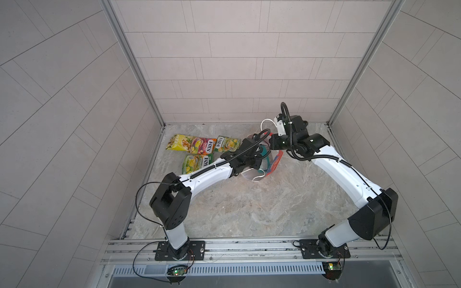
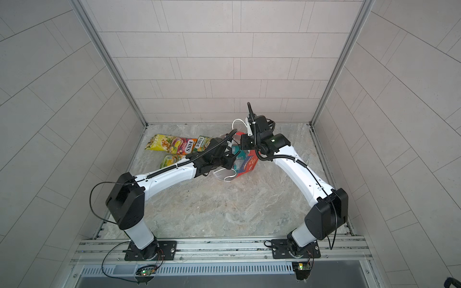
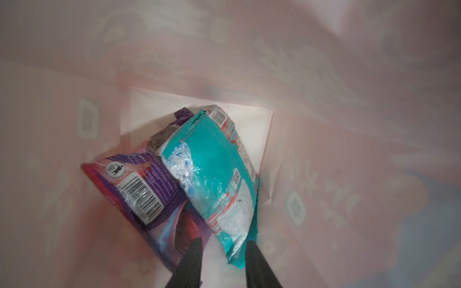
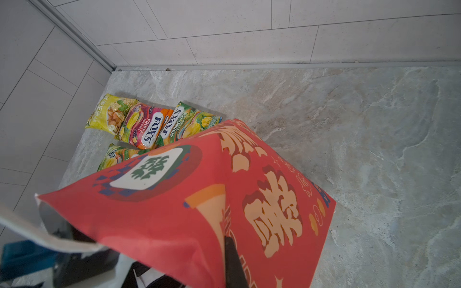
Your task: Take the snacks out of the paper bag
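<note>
A red paper bag (image 2: 245, 164) with white handles stands at the middle, my right gripper shut on its rim at the upper edge. My left gripper reaches down into it, part open, nothing seen between its fingers. Inside, the left wrist view shows a teal snack pack (image 3: 211, 168) overlapping a purple pack (image 3: 144, 192) on the bag's floor. Outside, left of the bag, lie several packs: a yellow one (image 4: 108, 112), a pink Fox's (image 4: 141, 124), a green Fox's (image 4: 192, 122) and another green one (image 1: 192, 164) in front.
The grey marble floor (image 1: 288, 201) is clear at the front and right. Tiled walls (image 1: 249, 72) close in the back and sides.
</note>
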